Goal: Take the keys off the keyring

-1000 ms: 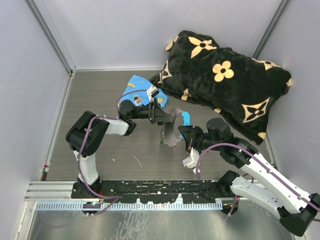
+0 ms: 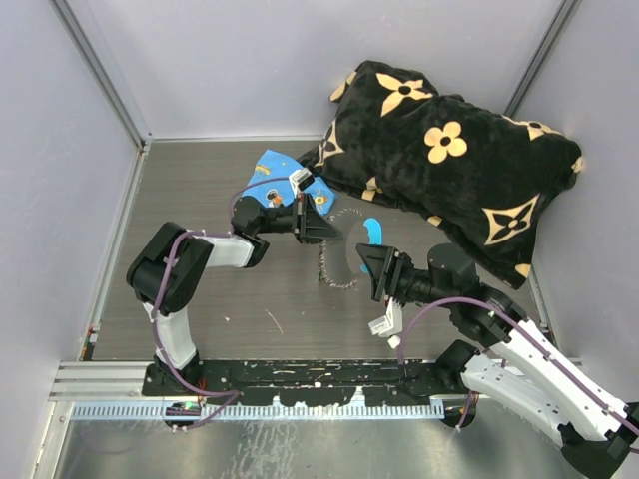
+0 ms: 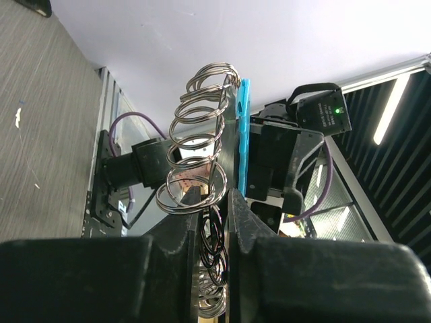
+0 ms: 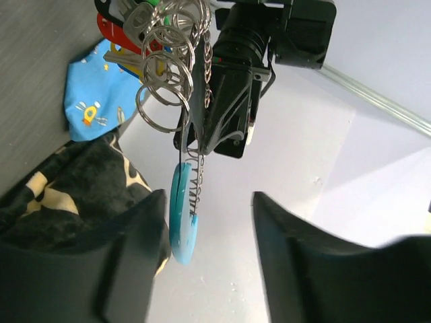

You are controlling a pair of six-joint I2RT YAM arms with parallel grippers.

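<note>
The keyring is a thin grey crescent plate (image 2: 344, 244) edged with many silver rings (image 3: 199, 128); it has a blue strip (image 2: 373, 232) along one side. My left gripper is shut on its ringed edge, holding it above the floor. Several keys (image 4: 138, 21), some with coloured heads, hang among the rings at the upper left of the right wrist view. In that view my right gripper stands open, its blurred fingers apart. The blue strip's rounded end appears in the gap, nearer the left finger, and I see neither finger clamped on it.
A black cushion with cream flowers (image 2: 445, 142) fills the back right. A blue printed cloth (image 2: 268, 170) lies behind my left gripper. Light walls enclose the grey floor (image 2: 250, 319), which is bare toward the front, apart from small scraps.
The right gripper has shifted slightly toward the front right of the top view. The left gripper has edged left with the keyring, which now looks slightly wider.
</note>
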